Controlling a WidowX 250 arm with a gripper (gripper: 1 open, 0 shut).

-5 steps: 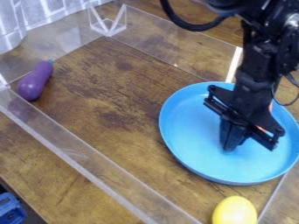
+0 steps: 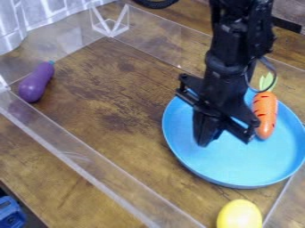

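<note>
The black gripper (image 2: 205, 126) hangs over the left part of a blue plate (image 2: 226, 165), its fingertips pointing down and close together, with nothing visible between them. An orange toy carrot (image 2: 265, 113) with a pale green top lies on the plate's right side, just right of the gripper and partly behind the arm.
A purple eggplant (image 2: 36, 82) lies at the left, and a yellow oval object (image 2: 238, 214) sits below the plate. Clear plastic barriers border the wooden table (image 2: 113, 102), whose middle-left is bare. A blue item (image 2: 9, 212) is at the bottom left corner.
The gripper has risen and moved left across the plate, uncovering more of the carrot on the right. The plate and other objects look unmoved.
</note>
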